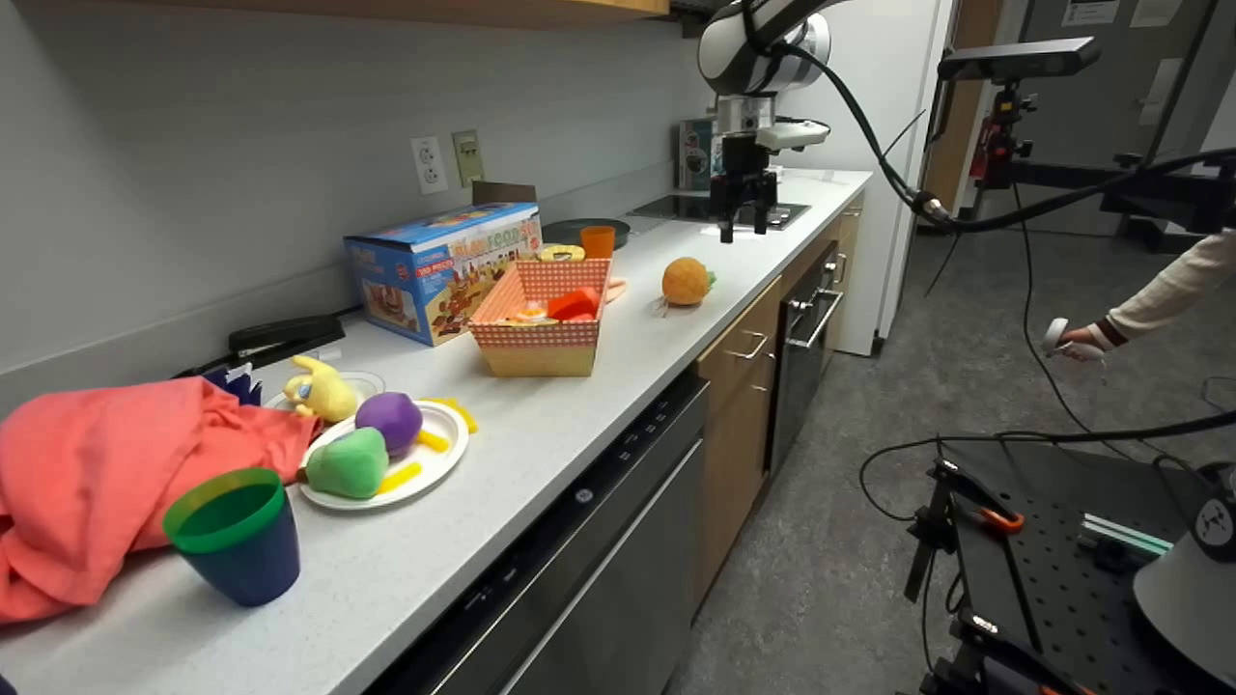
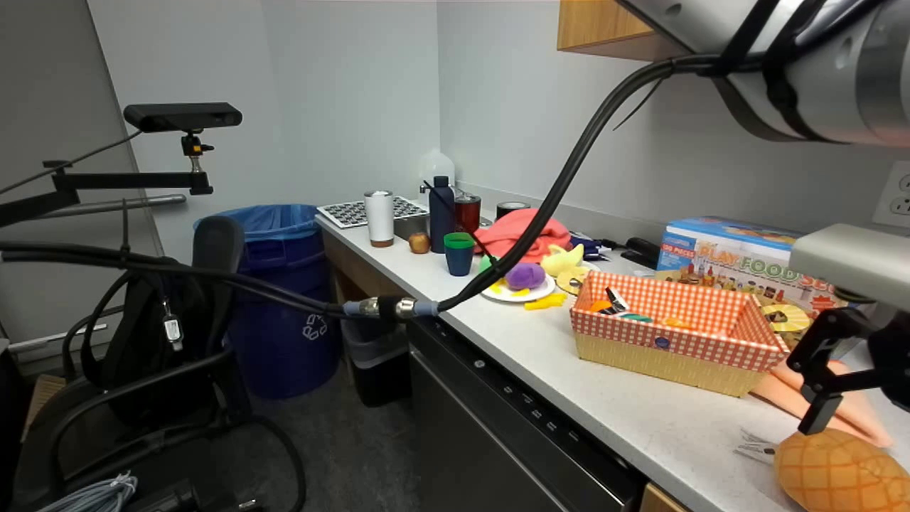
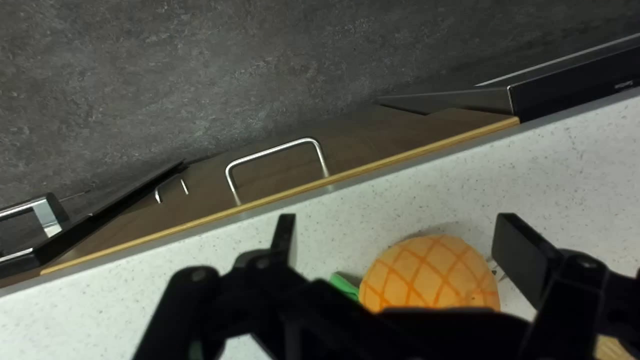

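Observation:
An orange toy pineapple [image 1: 686,282] with a green top lies on its side on the counter near the front edge. My gripper [image 1: 749,232] hangs above the counter, a little beyond the pineapple as exterior view 1 sees it. In the wrist view the pineapple [image 3: 433,273] shows between and below the widely parted fingers, closer to the right one, its lower part hidden by the gripper body. Nothing is held; the gripper is open. Exterior view 2 catches one finger [image 2: 820,409] above the pineapple [image 2: 840,469], which the frame edge cuts off.
A red-checked basket [image 1: 542,347] with toy food stands nearby, before a play food box [image 1: 446,268]. Farther along are a plate [image 1: 449,461] with a purple toy and a green pear, a cup [image 1: 238,539] and a red cloth [image 1: 127,475]. Bare counter lies in front of the pineapple, but a peach cloth and a clear plastic item lie beside it.

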